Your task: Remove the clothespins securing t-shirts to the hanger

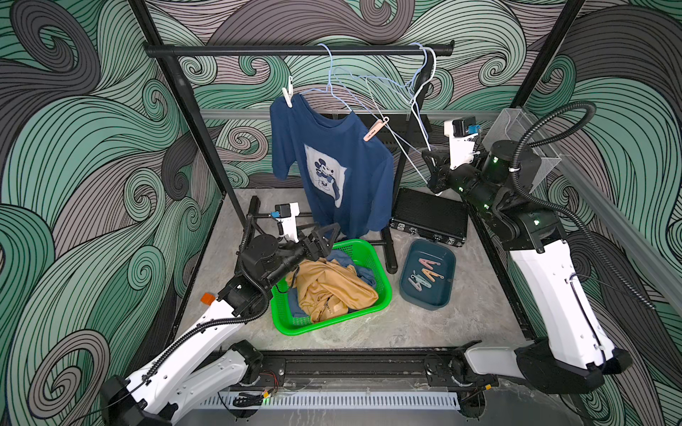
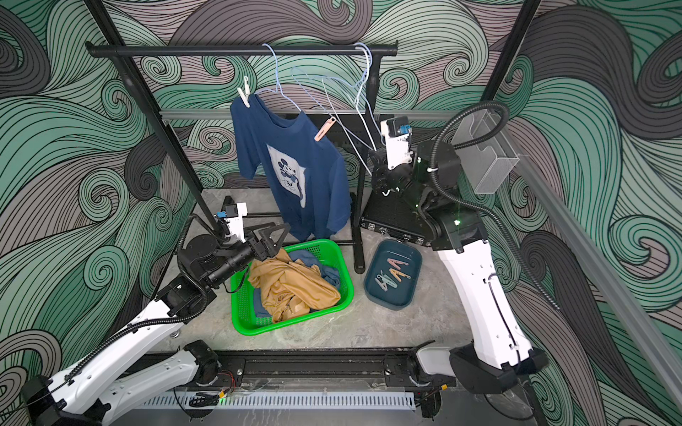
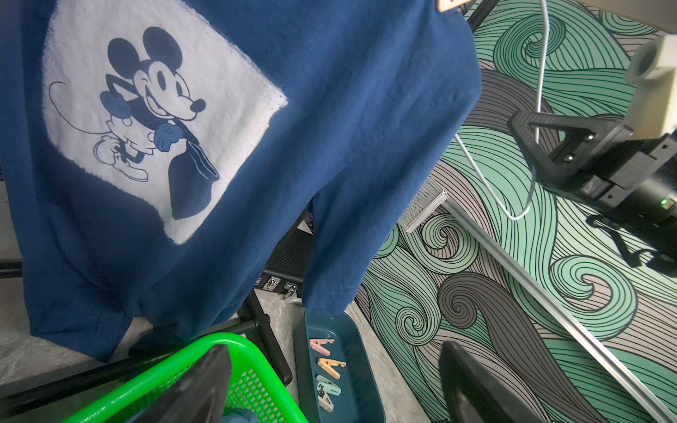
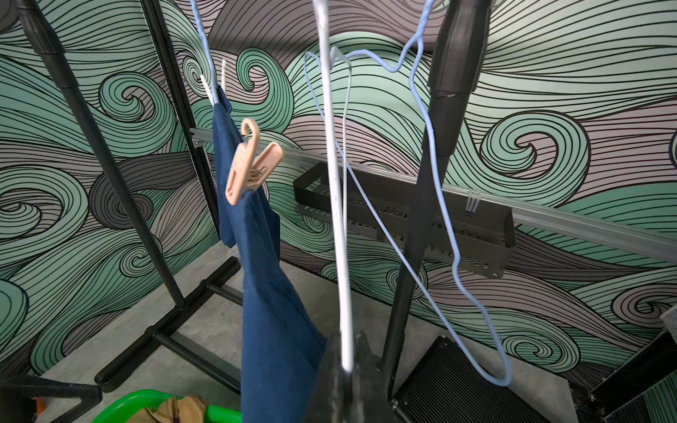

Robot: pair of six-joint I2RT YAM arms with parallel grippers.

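Note:
The navy T-shirt (image 1: 334,177) hangs on a blue hanger (image 1: 329,67), with a white clothespin (image 1: 287,93) at its left shoulder and a peach clothespin (image 4: 243,169) at its right shoulder. My right gripper is shut on a thin white wire hanger (image 4: 331,141), right of the shirt; an empty blue hanger dangles beside it. My left gripper is open, low in front of the shirt, above the green basket. Several loose clothespins lie in a teal tray (image 1: 444,284).
The green basket (image 1: 280,319) holds tan and blue clothing below the rail (image 1: 248,49). A black case (image 1: 429,209) lies behind the tray. A clear mesh holder (image 2: 490,177) is mounted at the right wall.

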